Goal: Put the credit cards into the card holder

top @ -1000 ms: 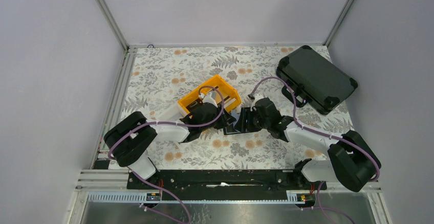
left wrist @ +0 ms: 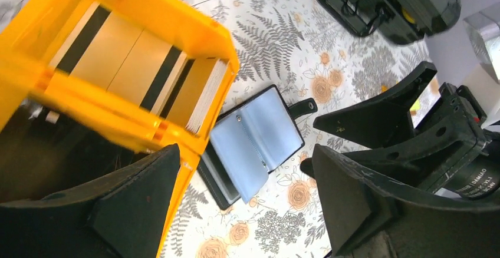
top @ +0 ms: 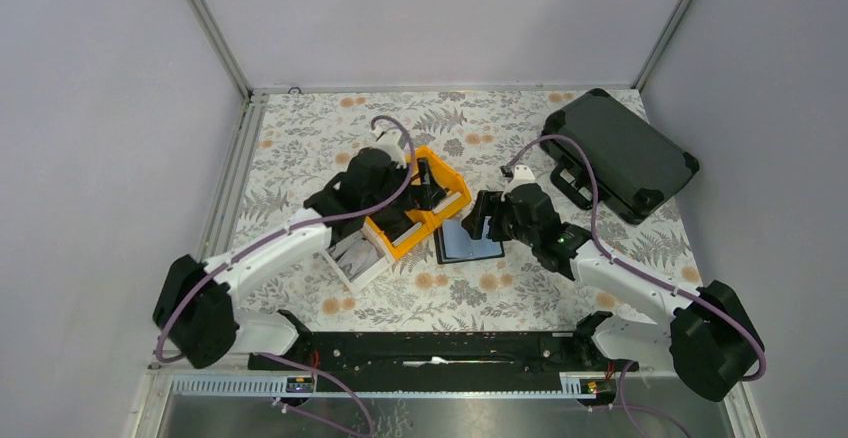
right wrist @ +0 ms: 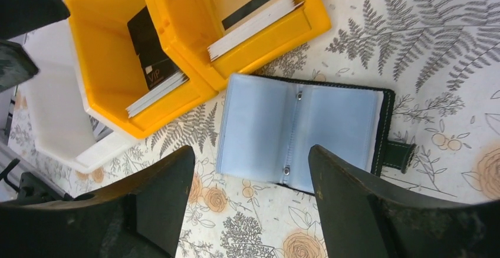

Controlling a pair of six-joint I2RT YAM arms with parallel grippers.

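Note:
The card holder (right wrist: 257, 129) lies open and flat on the patterned cloth, its two pale blue leaves parted by a central seam. Credit cards stand in the yellow box (right wrist: 330, 19): a black VIP card (right wrist: 154, 69) in one compartment, a tan and black card (right wrist: 259, 6) in another. My left gripper (top: 428, 188) hovers over that box, open and empty; the left wrist view shows its fingers (left wrist: 348, 199) apart. Above the holder is my right gripper (top: 482, 215), also open, with nothing between its fingers. No card sits inside the holder.
A white tray (right wrist: 109, 152) adjoins the yellow box on the left, with something silvery inside. At the back right lies a dark green case (top: 620, 153). Both grippers are close together, and the cloth in front of the holder is clear.
My left gripper has moved from the holder's left edge up and away to over the yellow box. The right one has drawn back slightly from the holder, exposing more of it.

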